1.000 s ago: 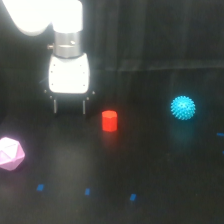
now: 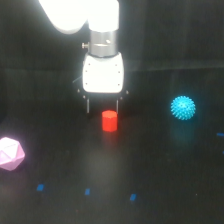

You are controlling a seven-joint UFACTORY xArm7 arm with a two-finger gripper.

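A small red cylinder stands upright on the dark table, a little left of the middle of the camera view. My white gripper is right behind and above it in the picture. Its two thin dark fingers are spread apart, one toward each side of the cylinder's top. The gap between them looks empty. How high the fingertips are over the table, and how far from the cylinder in depth, I cannot tell.
A spiky cyan ball lies to the right. At the left edge sits a pink faceted ball. Several small blue marks dot the table, such as the blue mark in front. Between these things the dark surface is clear.
My gripper has moved to the right, from left of the red cylinder to almost in line with it. Its fingers stay apart. The cylinder and both balls have not moved.
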